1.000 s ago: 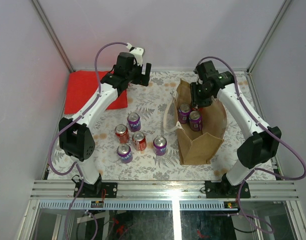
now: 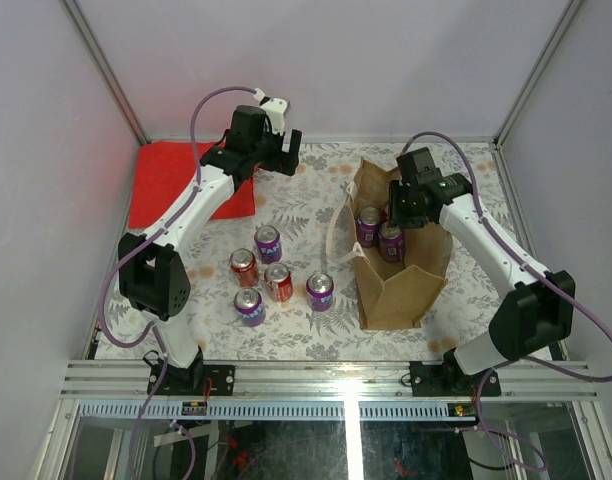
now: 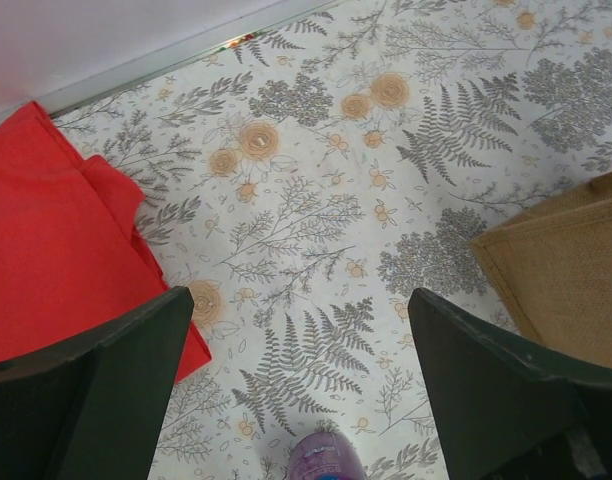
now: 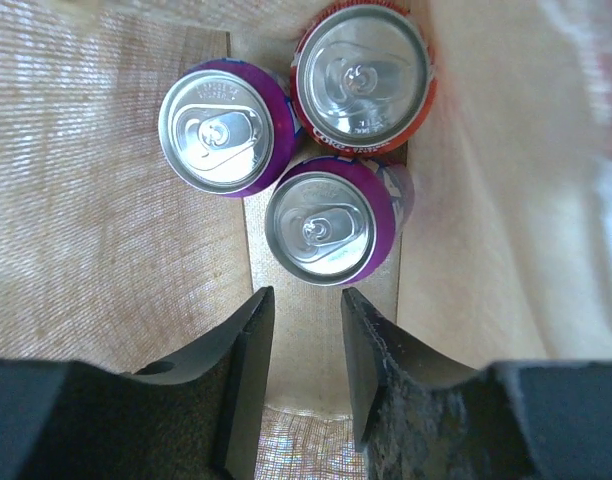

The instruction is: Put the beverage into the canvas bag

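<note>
Two purple cans, one (image 2: pixel 368 226) beside the other (image 2: pixel 391 242), stand upright inside the tan canvas bag (image 2: pixel 394 300). A red can (image 4: pixel 361 75) touches them in the right wrist view. My right gripper is inside the bag mouth, fingers part open with nothing between them, just beside the nearer purple can (image 4: pixel 321 228). Outside the bag, left of it, stand purple cans (image 2: pixel 268 243) and red cans (image 2: pixel 244 266). My left gripper hangs open and empty over the back of the table.
A red cloth (image 2: pixel 166 185) lies at the back left, partly under my left arm. The bag's pale handle (image 2: pixel 338 225) sticks out on its left side. Patterned tabletop (image 2: pixel 316 190) is clear between the left gripper and the bag.
My right gripper has shifted a little right from where it was a second ago. The left arm and the loose cans look unmoved.
</note>
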